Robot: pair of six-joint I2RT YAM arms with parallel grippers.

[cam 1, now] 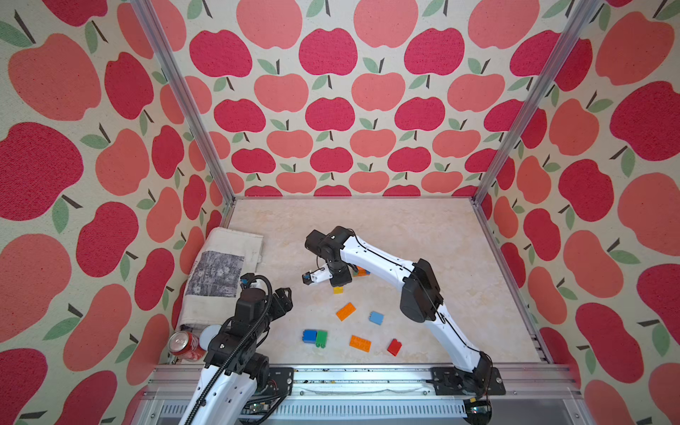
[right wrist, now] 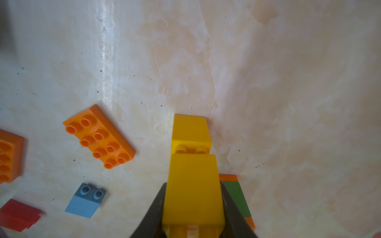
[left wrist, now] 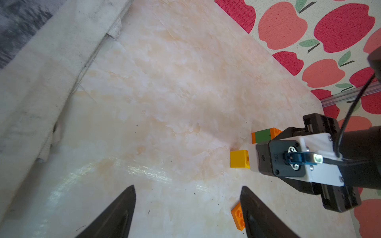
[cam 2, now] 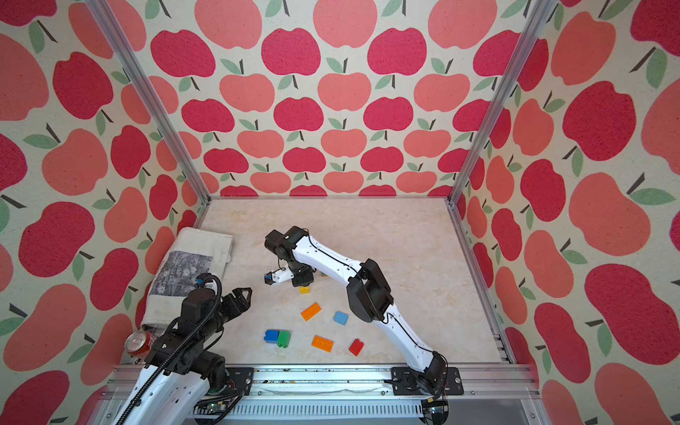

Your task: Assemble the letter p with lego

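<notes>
My right gripper is shut on a yellow brick (right wrist: 193,186), held close to a second yellow brick (right wrist: 190,130) on the table; whether they touch I cannot tell. Beside them lies an orange-and-green piece (left wrist: 262,135), partly hidden by the right gripper. My left gripper is open and empty at the front left. Loose bricks lie nearer the front: orange (cam 1: 345,311), light blue (cam 1: 376,318), red (cam 1: 394,347), blue (cam 1: 309,335) and green (cam 1: 321,338).
A folded cloth (cam 1: 219,248) covers the left side, with a can (cam 1: 184,345) at its front corner. The table's back and right are clear (cam 1: 481,297).
</notes>
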